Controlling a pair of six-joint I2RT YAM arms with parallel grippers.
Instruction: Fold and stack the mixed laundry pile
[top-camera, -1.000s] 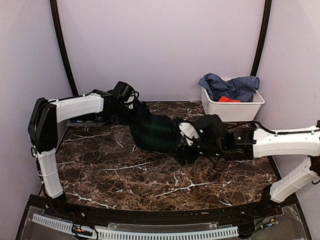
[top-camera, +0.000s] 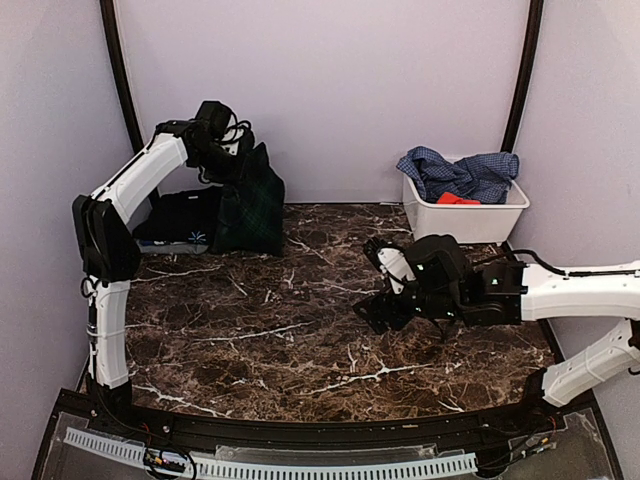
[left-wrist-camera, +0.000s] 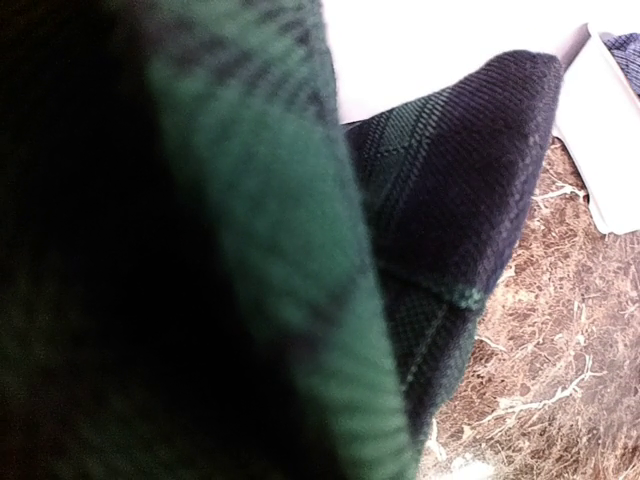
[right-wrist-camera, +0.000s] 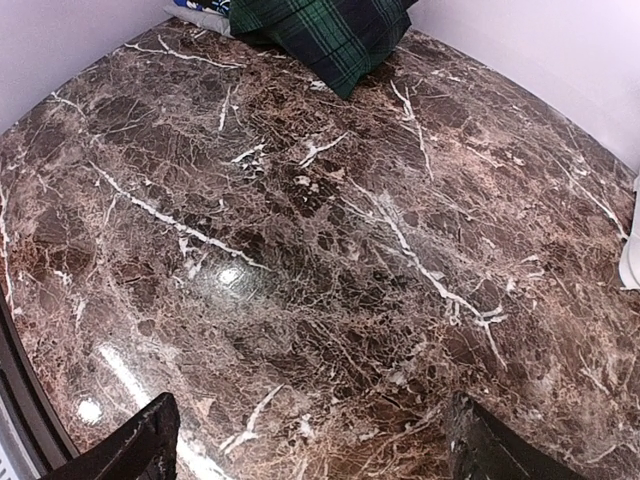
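Observation:
A dark green plaid cloth (top-camera: 254, 210) hangs from my left gripper (top-camera: 232, 155), shut on it at the back left, its lower part at the right side of a folded stack (top-camera: 176, 225) of dark and grey laundry. The cloth fills much of the left wrist view (left-wrist-camera: 440, 190), hiding the fingers there, and shows at the top of the right wrist view (right-wrist-camera: 330, 35). My right gripper (top-camera: 375, 285) is open and empty over the right-middle of the table, its fingertips low in its wrist view.
A white bin (top-camera: 470, 218) at the back right holds blue checked cloth (top-camera: 445, 175) and a red item (top-camera: 455, 199). The middle and front of the marble table (top-camera: 280, 350) are clear.
My left gripper has risen and moved toward the back left, drawing the plaid cloth with it to the stack. My right arm has shifted slightly to the right, away from the cloth.

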